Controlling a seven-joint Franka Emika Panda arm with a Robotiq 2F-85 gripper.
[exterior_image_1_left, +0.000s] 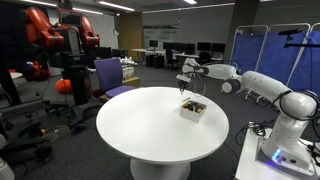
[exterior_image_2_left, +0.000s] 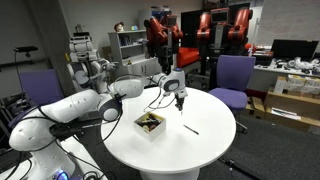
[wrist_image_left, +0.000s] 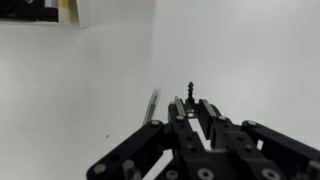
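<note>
My gripper is shut on a thin dark object (wrist_image_left: 190, 92), whose narrow tip sticks out past the fingers; what it is cannot be made out. Exterior view 2 has the gripper (exterior_image_2_left: 180, 100) over the far part of the round white table, beyond the box. A slim pen-like item (wrist_image_left: 152, 105) lies on the table just left of the fingers in the wrist view. The open box (exterior_image_2_left: 151, 126) holds several small items, and its corner (wrist_image_left: 68, 12) shows at the wrist view's upper left.
The white tabletop (exterior_image_1_left: 135, 118) is broad and mostly bare. Beyond its edge stands a purple chair (exterior_image_1_left: 110, 75). Another dark pen-like item (exterior_image_2_left: 191, 130) lies on the table in exterior view 2.
</note>
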